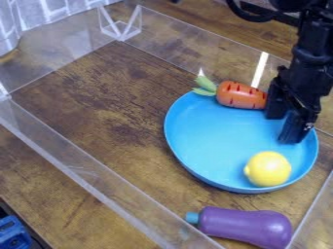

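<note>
The black gripper [291, 117] reaches down from the top right over the right part of a blue plate [202, 141], just right of an orange toy carrot [240, 95] with a green top, which lies on the plate's back rim. Its fingers are dark and overlap one another in this view. A yellow lemon [268, 168] sits on the front of the plate. A purple toy eggplant [240, 228] lies below the plate.
Clear plastic walls border the wooden surface [92, 97], whose left half is bare. A blue object [11, 235] shows at the bottom left corner, outside the wall.
</note>
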